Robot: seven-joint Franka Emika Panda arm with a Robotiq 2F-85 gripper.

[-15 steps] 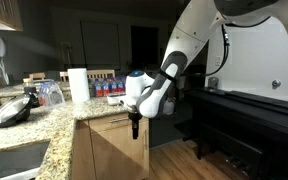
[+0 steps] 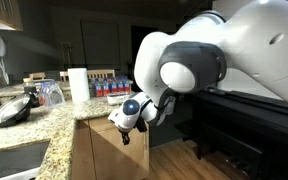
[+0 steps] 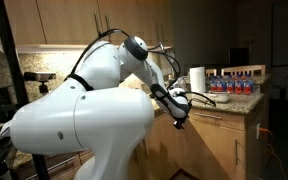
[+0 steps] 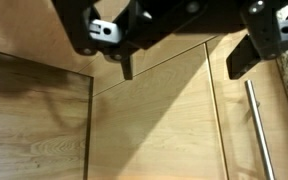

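My gripper is open, its two dark fingers (image 4: 127, 66) well apart and nothing between them. In the wrist view it faces the pale wooden cabinet door (image 4: 154, 125). To the right of the fingers a slim metal bar handle (image 4: 258, 130) runs along a drawer front. In the first exterior view the gripper (image 2: 125, 137) hangs tilted in front of the wooden cabinet (image 2: 109, 160), lower than the countertop. The second exterior view has the gripper (image 3: 178, 124) close to the cabinet front; whether it touches cannot be told.
Speckled countertop (image 2: 59, 150) borders the cabinets. It bears a paper towel roll (image 2: 79, 82), several red-and-blue bottles (image 2: 102, 75), a white dish (image 2: 118, 98) and a black pan (image 2: 12, 110). A dark piano (image 2: 234, 125) stands right; wooden floor (image 2: 179, 160) is clear.
The arm has stretched out and down, with its upper links swinging into view. The gripper has tilted from pointing nearly straight down to slanting, staying near the cabinet front.
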